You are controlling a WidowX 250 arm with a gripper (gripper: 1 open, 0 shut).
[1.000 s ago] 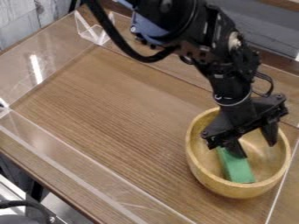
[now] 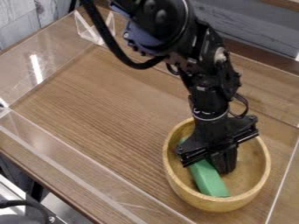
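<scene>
A cream-yellow round bowl (image 2: 222, 198) sits at the right front of the wooden table, holding a green block (image 2: 211, 179). My black gripper (image 2: 214, 155) reaches down into the bowl over the upper part of the block, hiding some of it. The fingertips are dark and crowded together, and whether anything is between them is hard to see.
The wooden tabletop (image 2: 93, 114) is clear to the left of the bowl. A clear plastic holder (image 2: 91, 26) stands at the back left. A wall runs along the back right, and a black cable lies at the bottom left corner.
The gripper and bowl, with the green block inside, have moved left over the last second. The gripper's fingers appear closer together than one second ago.
</scene>
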